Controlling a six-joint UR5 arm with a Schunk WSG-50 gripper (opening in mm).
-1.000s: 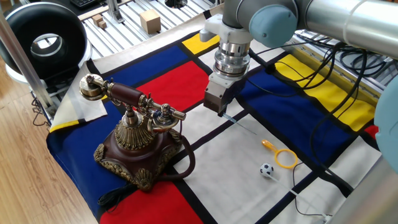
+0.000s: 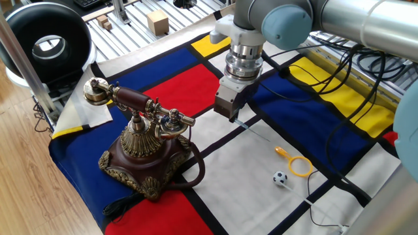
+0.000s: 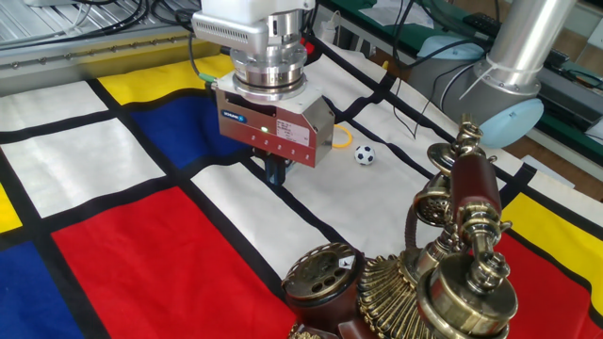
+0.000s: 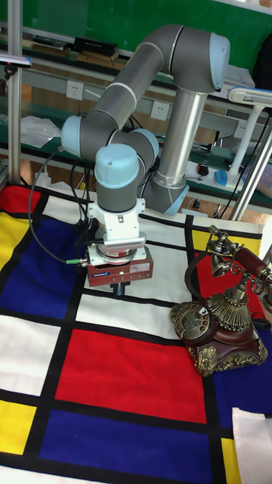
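My gripper [image 3: 274, 171] points down over the cloth, near the border of a white and a blue panel. Its dark fingers show as one narrow block, so whether they are open or shut is unclear. In exterior view 1 a thin tool with a pale blue handle [image 2: 242, 124] reaches from beside the fingertips toward the lower right; I cannot tell if it is held or lies on the cloth. Farther along lie a yellow-handled ring [image 2: 300, 166] and a small black-and-white ball [image 2: 279, 178]. The ornate brown and brass telephone [image 2: 145, 153] stands with its handset on the cradle.
A patterned cloth [image 4: 128, 363] with black bands covers the table, and its red and blue front panels are clear in exterior view 3. Black cables [image 2: 356, 72] hang beside the arm. A small cardboard box [image 2: 157, 23] sits on the slatted rack.
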